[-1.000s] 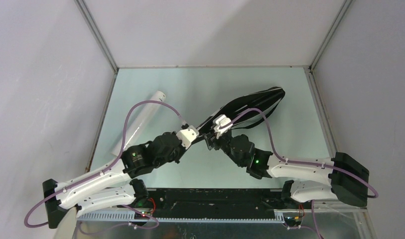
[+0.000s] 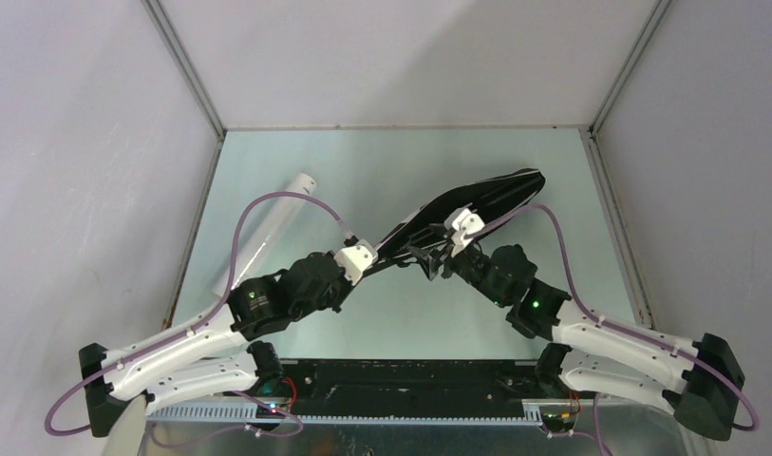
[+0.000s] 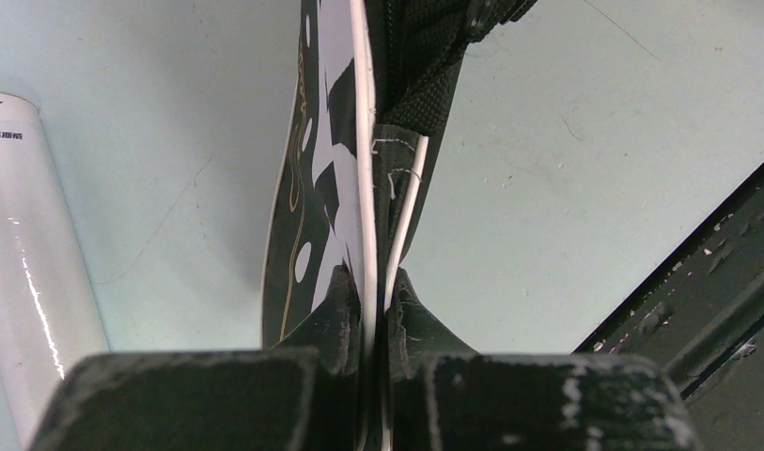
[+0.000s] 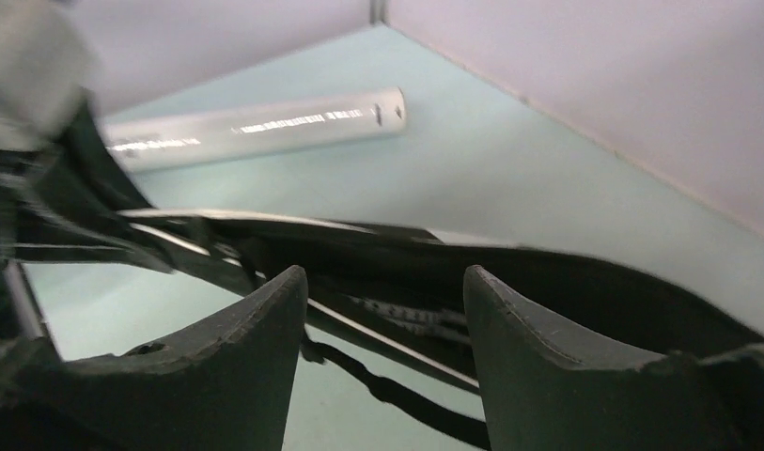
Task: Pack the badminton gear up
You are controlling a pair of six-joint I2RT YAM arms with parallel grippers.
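Observation:
A long black badminton bag (image 2: 500,190) lies diagonally across the right half of the table. My left gripper is shut on its narrow end, where white-edged fabric and a black mesh part show. My right gripper stands open over the bag's middle, its fingers apart, with the bag and a loose black strap (image 4: 397,395) visible beyond them. Whether the fingers touch the bag is unclear. A white shuttlecock tube (image 2: 268,228) lies at the left of the table, also seen in the left wrist view.
The pale table (image 2: 382,157) is clear at the back left and front middle. Walls close the back and sides. A dark recessed strip (image 2: 410,380) runs along the front edge, below both arms.
My right gripper has moved rightward along the bag, away from the left one, and its arm has shifted right. The left arm is almost unchanged.

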